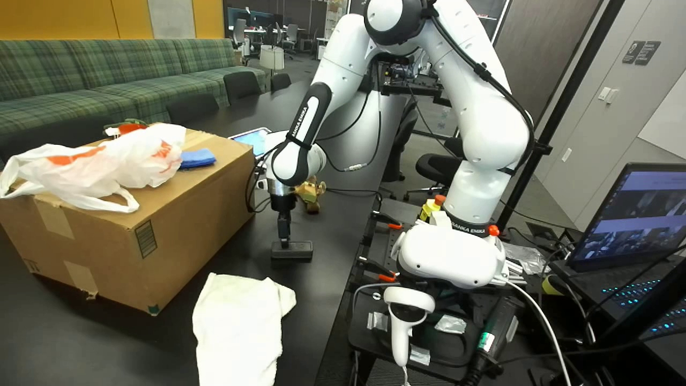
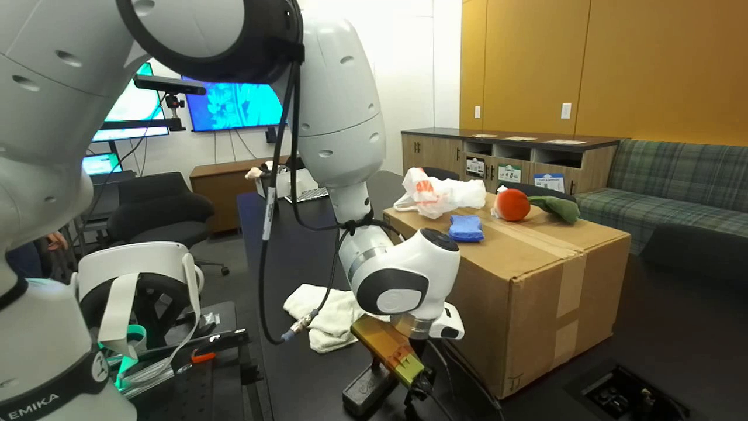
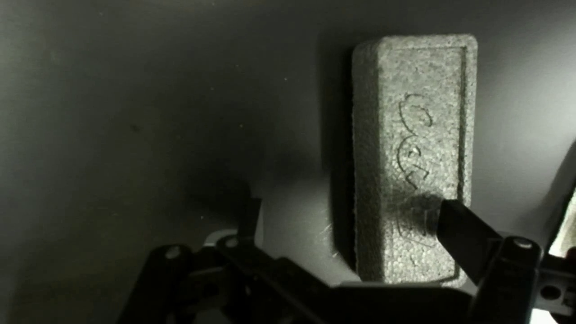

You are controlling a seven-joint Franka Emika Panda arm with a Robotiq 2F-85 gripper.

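A dark grey foam block, shaped like a board eraser, lies on the black table below my gripper. In the wrist view, the block shows scrawled markings on its top. My gripper is open there, one finger well clear of the block's left side. The other finger overlaps its lower right part; whether it touches is unclear. Exterior view 2 has the block partly behind the yellow-brown bracket on my wrist, which partly hides the fingers.
A white towel lies just in front of the block. Left of the arm stands a cardboard box carrying a white plastic bag, a blue cloth and a red round object. Cables hang by the wrist.
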